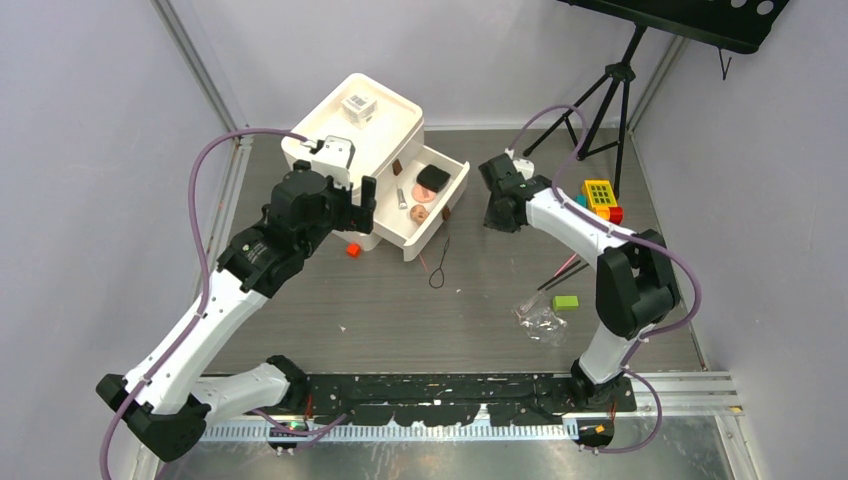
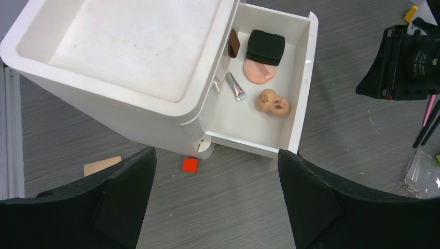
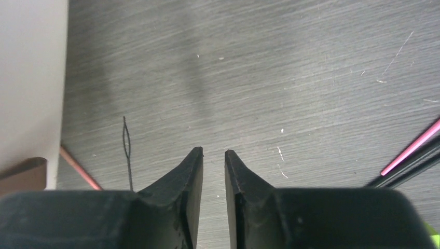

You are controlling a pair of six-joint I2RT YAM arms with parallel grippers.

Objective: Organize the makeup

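The white cabinet (image 1: 330, 120) has its drawer (image 1: 410, 230) out, holding a black case (image 1: 432, 178), pink puff (image 2: 259, 72), silver tube (image 2: 236, 85) and tan sponge (image 2: 274, 106). My left gripper (image 1: 365, 205) hangs open and empty over the cabinet's near side. My right gripper (image 1: 495, 215) is above the floor right of the drawer; in the right wrist view its fingertips stand a little apart with nothing between. A reddish stick (image 3: 80, 167) and a thin dark tool (image 1: 437, 275) lie by the drawer, below it.
A red block (image 1: 353, 250) lies left of the drawer. Pink and black sticks (image 1: 560, 275), a clear bag (image 1: 540, 320), a green block (image 1: 565, 302) and a yellow toy (image 1: 598, 195) lie at right. A black stand rises behind. The middle front floor is clear.
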